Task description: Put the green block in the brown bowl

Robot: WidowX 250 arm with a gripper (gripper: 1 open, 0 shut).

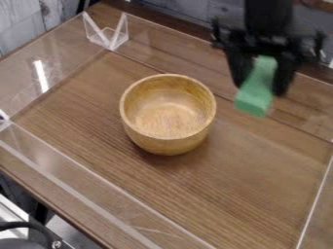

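The green block (256,86) hangs in the air at the upper right, to the right of the bowl and apart from it. My dark gripper (256,60) is shut on its upper part; the fingers are blurred and partly cut off by the top of the frame. The brown bowl (131,100) stands upright near the middle of the table, its inside empty.
A clear wire-like or plastic holder (107,32) stands at the far left. Black cables (26,229) lie at the lower left corner. The wooden table (208,199) is bare in front and to the right of the bowl.
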